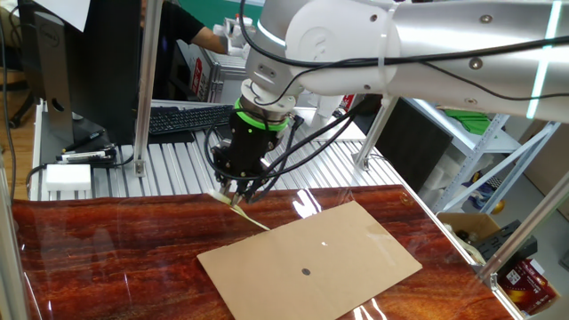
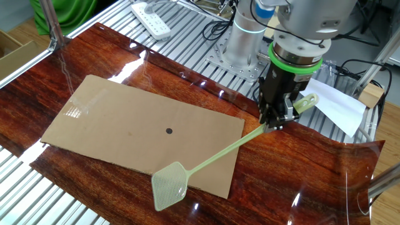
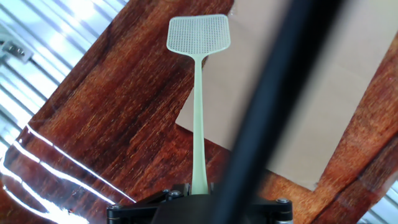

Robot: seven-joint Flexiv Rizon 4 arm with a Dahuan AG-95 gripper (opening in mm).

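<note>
A pale green fly swatter (image 2: 222,153) is held by its handle in my gripper (image 2: 279,124), which is shut on it. In the second exterior view its mesh head (image 2: 169,186) appears over the near edge of a brown cardboard sheet (image 2: 119,122); the handle's end sticks out behind the fingers. A small dark spot (image 2: 169,131) marks the sheet near its middle. From the wrist, the swatter (image 3: 198,124) extends straight ahead, with the gripper at its handle and a dark blurred cable across the view. Only a thin edge of the swatter (image 1: 252,220) shows in the first exterior view.
The glossy wood-patterned table cover (image 1: 116,253) is clear around the cardboard. Behind it lie a keyboard (image 1: 188,118) and a small white box (image 1: 68,177). A power strip (image 2: 150,21) and white paper (image 2: 334,106) rest on the slatted metal surface. Upright frame posts (image 1: 148,80) stand near the edges.
</note>
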